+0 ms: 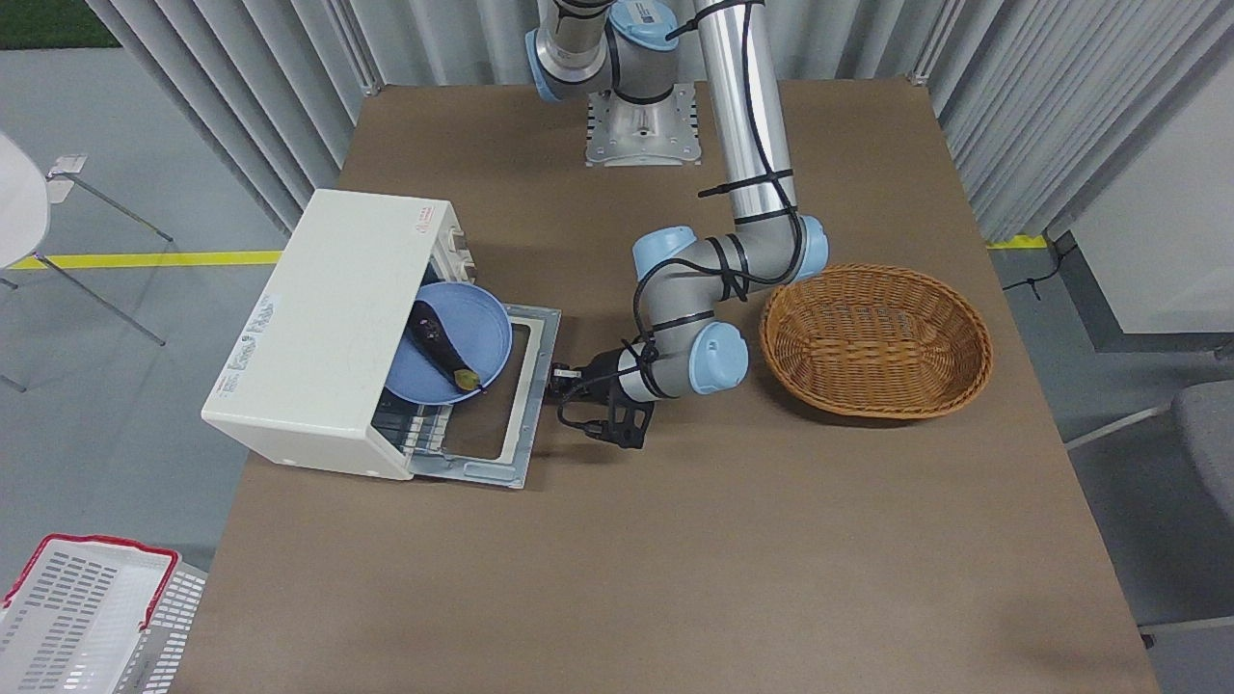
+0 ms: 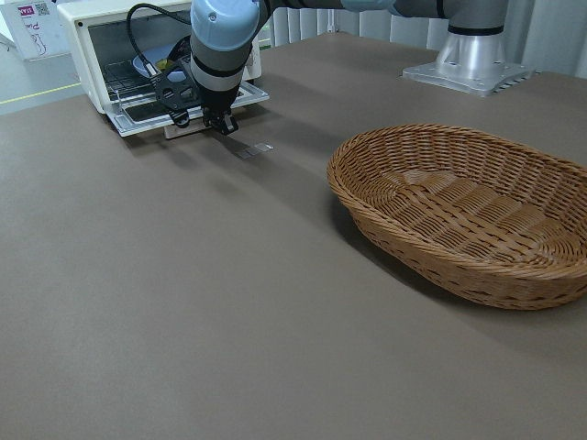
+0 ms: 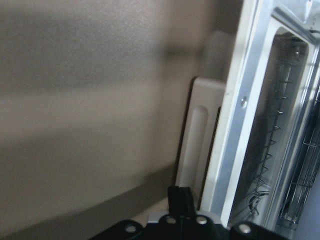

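Note:
A white toaster oven [image 1: 312,312] lies on the table with its door [image 1: 521,428] folded down open. Inside on a blue plate [image 1: 486,335] rests a dark eggplant [image 1: 437,342]. The black gripper is low beside the door's outer edge [image 3: 227,125], close to a pale handle bar [image 3: 197,130] along it. Its fingertips appear together, with nothing seen between them; whether it touches the door I cannot tell.
A wicker basket [image 1: 874,341] sits right of the arm. The front of the table [image 1: 683,567] is clear. A white crate [image 1: 75,613] stands on the floor at the front left.

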